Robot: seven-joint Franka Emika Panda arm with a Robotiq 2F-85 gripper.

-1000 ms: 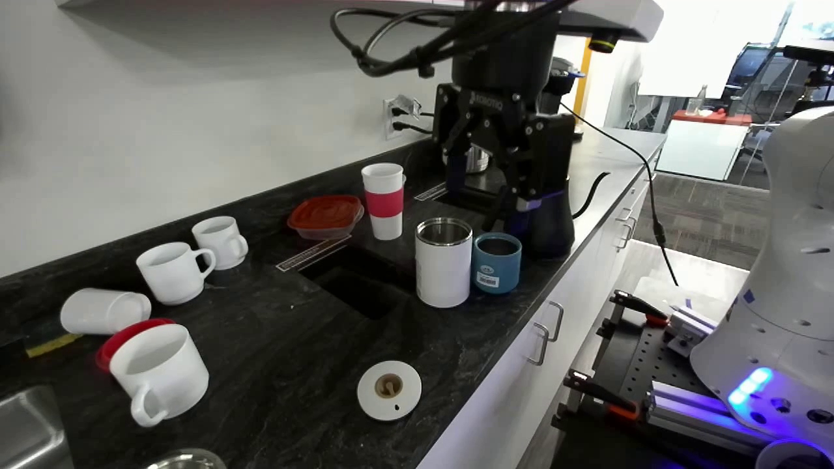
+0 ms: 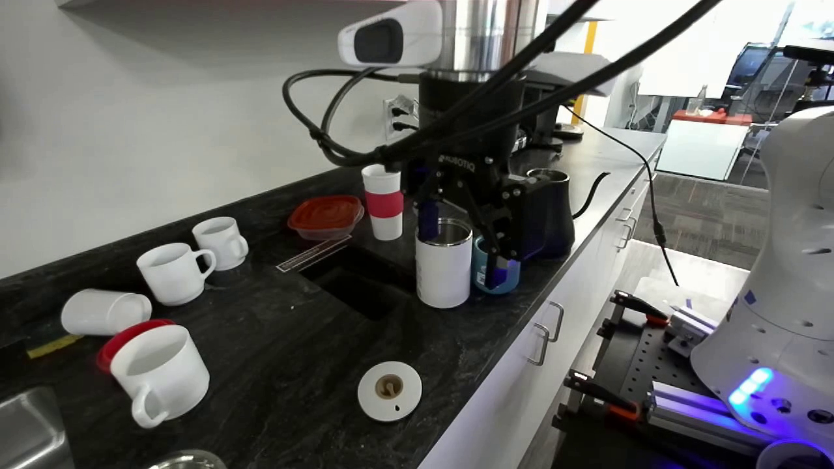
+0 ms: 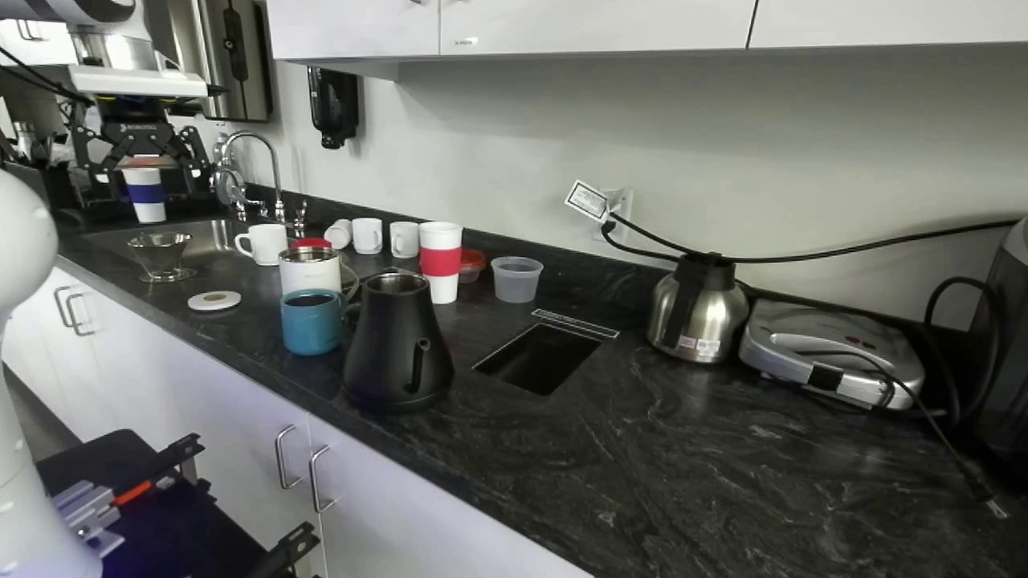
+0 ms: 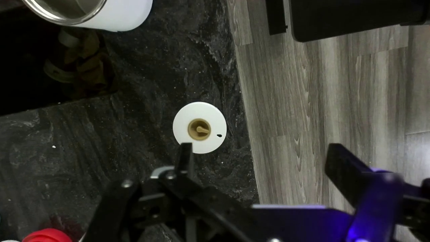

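Observation:
My gripper (image 2: 462, 249) hangs over the counter with its fingers spread and nothing between them. In the wrist view, a round white lid (image 4: 183, 121) with a tan centre lies flat below, ahead of the left finger (image 4: 185, 156); the right finger (image 4: 340, 165) is over the floor. A white canister (image 2: 442, 273), its metal-rimmed top open, stands upright beside a blue mug (image 2: 509, 278). The fingers overlap canister and mug in exterior view 1, hiding part of each. In exterior view 2, a white cup with a blue band (image 3: 144, 193) shows between the fingers, apparently behind them.
A black kettle (image 3: 395, 352) stands close to the blue mug. A dark rectangular opening (image 2: 356, 281) lies beside the canister. Several white mugs (image 2: 172, 273), a red-banded cup (image 2: 383, 203) and a red-lidded container (image 2: 325, 215) sit toward the wall. Counter around the lid is bare.
In exterior view 1 my gripper has shifted left and downward in the picture, now covering part of the canister and blue mug. The objects on the counter have not visibly moved.

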